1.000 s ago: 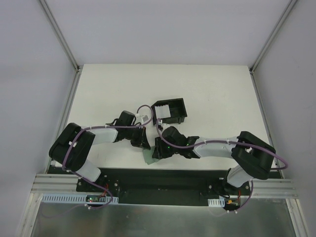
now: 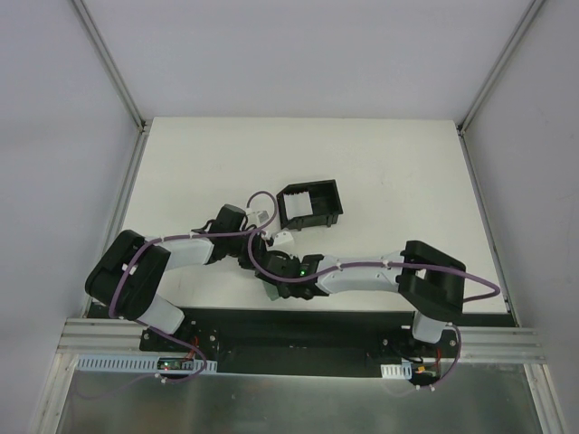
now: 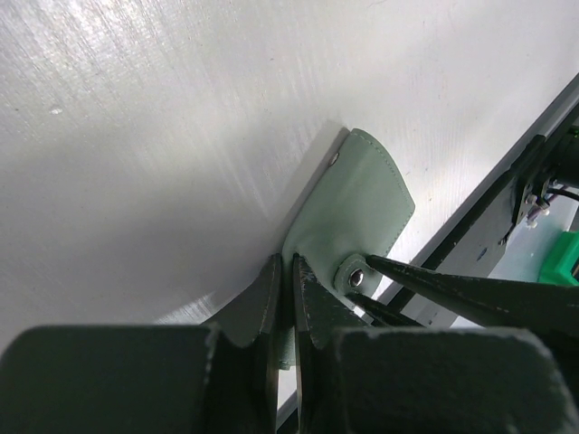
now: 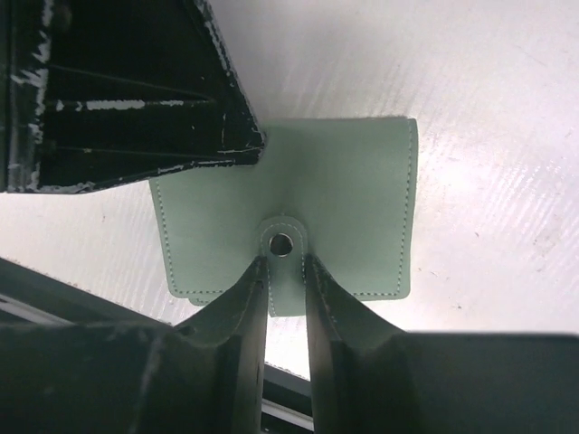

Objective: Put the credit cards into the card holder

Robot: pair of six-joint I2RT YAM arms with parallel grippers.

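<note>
A sage-green card holder [image 4: 353, 190] lies near the table's front edge, mostly under both grippers in the top view. My left gripper is shut at the holder's long edge; whether material is between its tips is unclear. My right gripper has its fingertips close together on either side of the holder's snap tab [image 4: 281, 237]; whether they grip it I cannot tell. In the top view a dark box [image 2: 321, 203] behind the grippers holds white card-like pieces [image 2: 297, 204].
The white table [image 2: 389, 163] is clear at the back and sides. The table's dark front edge [image 2: 271, 321] runs just beside the holder. A green object [image 3: 561, 258] shows beyond the edge in the left wrist view.
My right gripper and arm have moved left over the card holder, covering more of it in the top view. The left arm has hardly moved.
</note>
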